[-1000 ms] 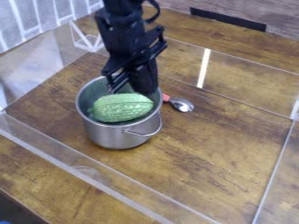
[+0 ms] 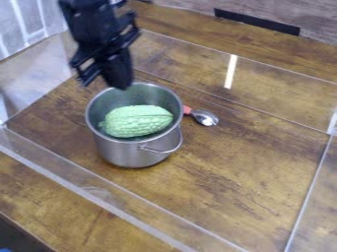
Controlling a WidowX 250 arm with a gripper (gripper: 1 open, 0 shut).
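A steel pot [image 2: 132, 148] with a wire handle stands left of centre on the wooden table, holding a pale green bitter melon [image 2: 138, 121]. My dark gripper [image 2: 110, 77] hangs blurred just above the back of the pot, apart from the melon, shut with nothing visible in it. A spoon [image 2: 203, 117] with an orange-red handle lies at the pot's right, its handle partly behind the pot.
The wooden table [image 2: 257, 172] is bare to the right and in front. Clear panels or strips cross its surface at left and right. A dark wall edge runs along the back.
My gripper has risen and moved left, away from the melon, uncovering more of the pot's inside. The melon remains in the pot.
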